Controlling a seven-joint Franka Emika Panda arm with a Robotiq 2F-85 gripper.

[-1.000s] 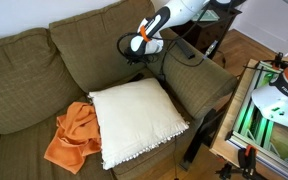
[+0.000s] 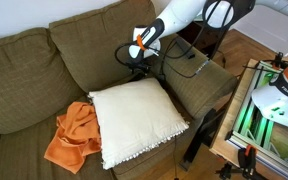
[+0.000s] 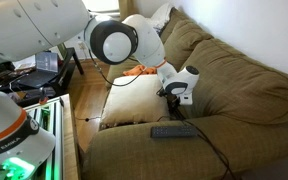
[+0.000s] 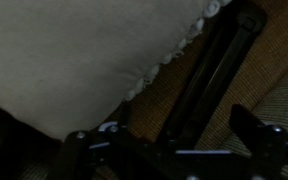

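A long black object with rounded ends, perhaps a remote control [image 4: 216, 72], lies on the brown sofa cushion beside the white pillow's edge in the wrist view. My gripper is open over its near end, one finger towards the pillow and the other to the right. Whether the fingers touch it cannot be told. The white pillow [image 2: 137, 118] with a fringed edge lies on the seat. In exterior view 1 the gripper [image 2: 140, 70] is low at the pillow's back edge, and the black object is hard to make out there.
An orange cloth [image 2: 74, 137] lies left of the pillow. The sofa backrest [image 2: 92, 45] rises close behind my gripper. A dark remote-like object [image 3: 174, 131] rests on the sofa arm, with a black cable [image 3: 216, 150] nearby.
In exterior view 1 my gripper has come down towards the seat by the pillow's back edge. The pillow and the orange cloth have stayed put.
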